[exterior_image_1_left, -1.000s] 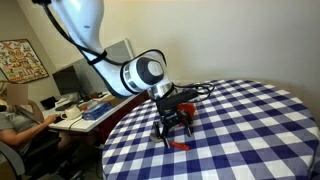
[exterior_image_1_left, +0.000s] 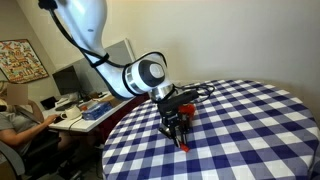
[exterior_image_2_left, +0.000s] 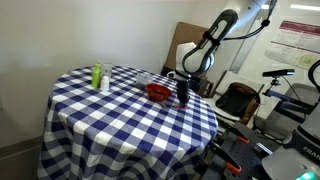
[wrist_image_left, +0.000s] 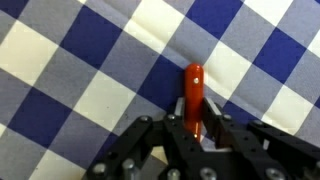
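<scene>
A slim red-orange object with a rounded end, like a handle (wrist_image_left: 194, 85), shows in the wrist view over the checkered cloth. Its lower part runs between the dark fingers of my gripper, which stand close on both sides. Whether they grip it firmly cannot be made out. In exterior view 1, my gripper (exterior_image_1_left: 179, 136) points down at the table, with the red handle (exterior_image_1_left: 184, 148) at its tips. From the other side, exterior view 2 has my gripper (exterior_image_2_left: 183, 100) low near the cloth.
A red bowl (exterior_image_2_left: 158, 92) sits close to the gripper on the blue-and-white checkered tablecloth (exterior_image_2_left: 120, 122). A green bottle (exterior_image_2_left: 96, 75) and a white bottle (exterior_image_2_left: 105, 84) stand farther off. Much of the cloth is bare.
My gripper's fingers, spread wider before, have come together around the red handle. The handle showed more of its length earlier. The arm has barely shifted.
</scene>
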